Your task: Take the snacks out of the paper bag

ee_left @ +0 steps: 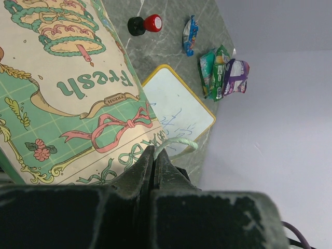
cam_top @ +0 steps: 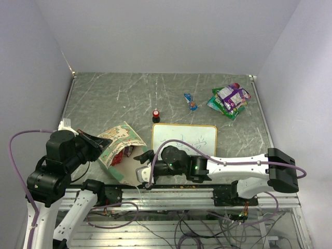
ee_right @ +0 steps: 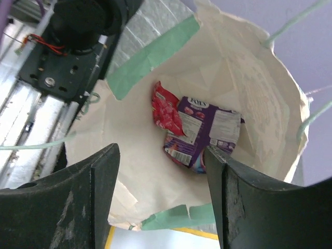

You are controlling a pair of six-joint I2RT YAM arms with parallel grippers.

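The paper bag (cam_top: pixel 123 140), printed with green and pink drawings, lies on its side at the left of the table, its mouth toward the front right. My left gripper is shut on the bag's pale rope handle (ee_left: pixel 179 141) at the bag's upper edge. Facing the mouth, my right gripper stands open with nothing between its fingers. Inside the bag, in the right wrist view, lie a small red packet (ee_right: pixel 167 110) and a dark purple and white packet (ee_right: pixel 199 129), both deep in and ahead of the right fingers.
A whiteboard (cam_top: pixel 179 132) with blue writing lies right of the bag. Beyond it are a red-topped black bottle (cam_top: pixel 155 115), a small blue packet (cam_top: pixel 190 101) and a pile of purple and green snack bags (cam_top: pixel 231 99). The back left of the table is clear.
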